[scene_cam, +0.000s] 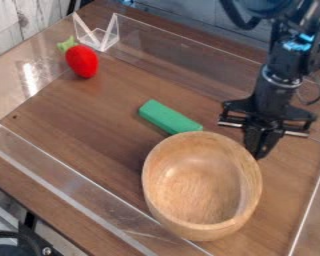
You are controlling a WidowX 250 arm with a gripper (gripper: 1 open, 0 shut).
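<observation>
My gripper (256, 140) hangs at the right, just above and behind the wooden bowl (202, 197), with nothing visible between its fingers; how far apart they are is hard to tell from this angle. A green block (170, 117) lies on the table just behind and left of the bowl. A red vegetable with a green top (81, 62), like a toy pepper or tomato, rests at the upper left.
A white wire-like holder (99, 35) stands at the back left. Clear low walls edge the wooden table (83, 130). The middle left of the table is free.
</observation>
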